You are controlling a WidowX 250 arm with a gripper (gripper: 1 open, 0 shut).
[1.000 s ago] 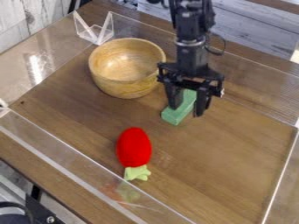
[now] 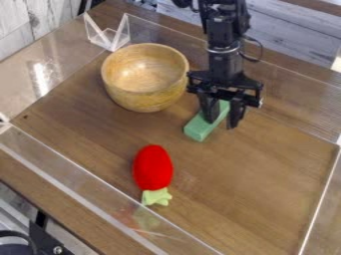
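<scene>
The black gripper point(image 2: 221, 112) is lowered at the upper middle of the table, over a light green block point(image 2: 202, 126) that lies flat, with its fingers around the block's upper part. Whether they touch it or grip it I cannot tell. A tan bowl point(image 2: 139, 76) sits just left of the gripper. A red oval object point(image 2: 152, 167) with a pale green piece point(image 2: 156, 197) at its lower end lies in the lower middle.
The wooden table point(image 2: 253, 189) is clear on the right and at the left front. A clear plastic object point(image 2: 110, 32) stands at the back left. Transparent walls run along the table's edges.
The gripper has moved slightly right over the green block. The bowl and red object have not moved.
</scene>
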